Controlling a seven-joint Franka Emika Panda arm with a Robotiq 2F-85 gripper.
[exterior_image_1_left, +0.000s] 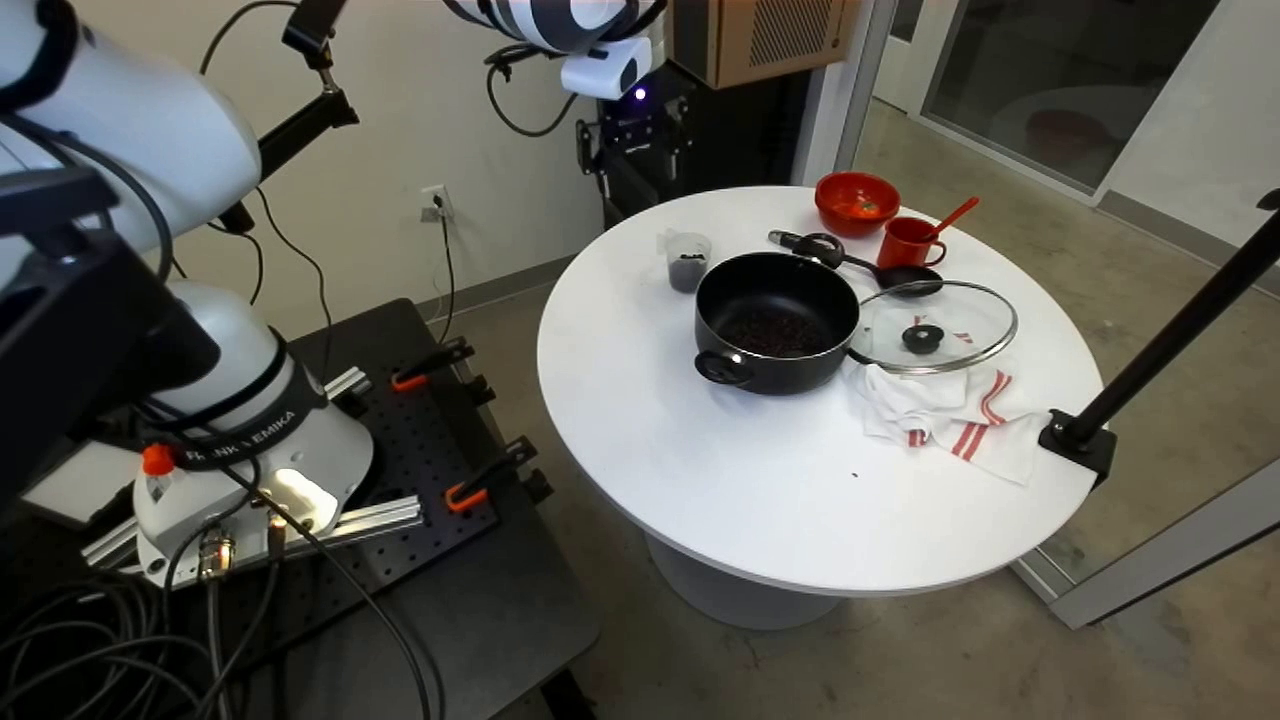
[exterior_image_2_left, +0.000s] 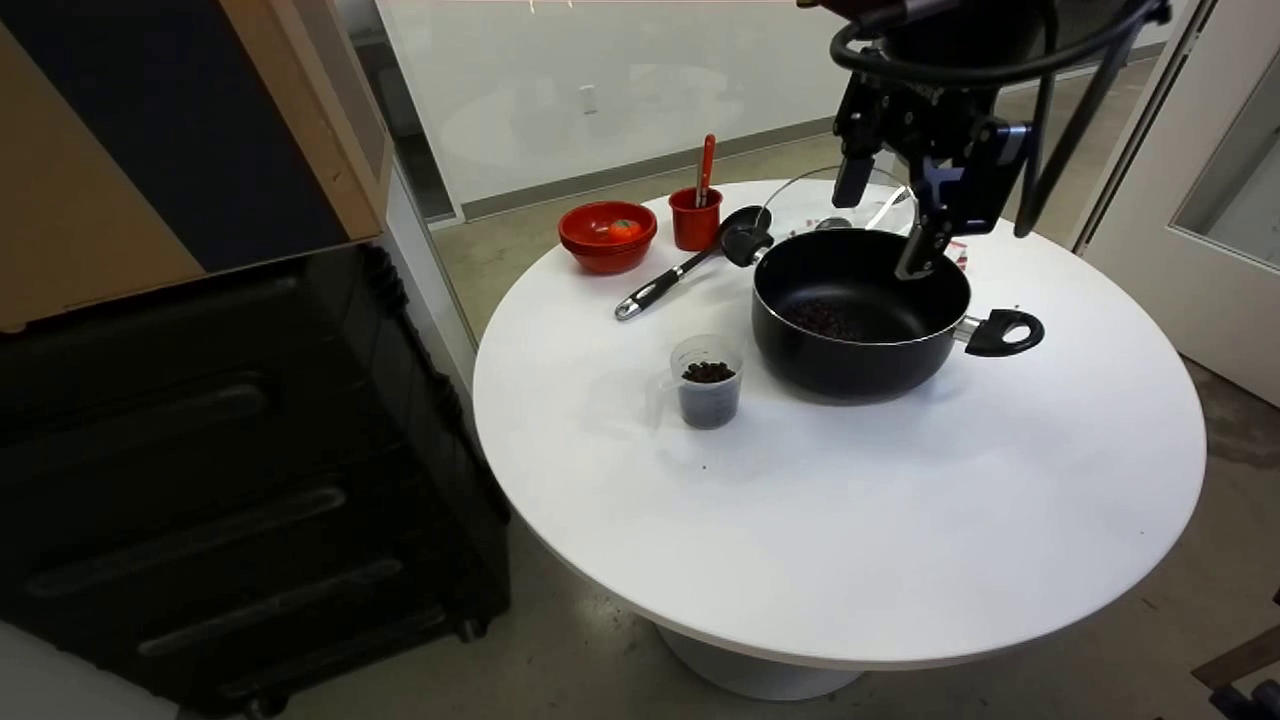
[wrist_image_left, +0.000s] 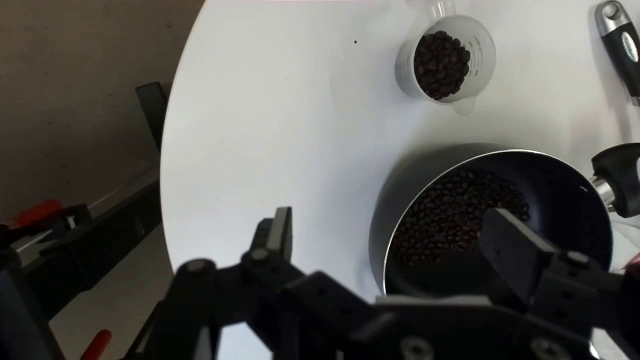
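My gripper is open, its two fingers wide apart with nothing held between them. In exterior view 1 the gripper hangs in the air near the top of the picture, higher than the table. A black pot stands uncovered on the table; dark beans cover part of its bottom. Beside it is a clear measuring cup, upright and partly filled with dark beans. The wrist view has the cup at top and the pot at lower right, partly hidden by a finger.
A glass lid lies by the pot over a white and red towel. Farther back are a red bowl, a red mug with a red-handled utensil, and a black ladle. The table's front is clear.
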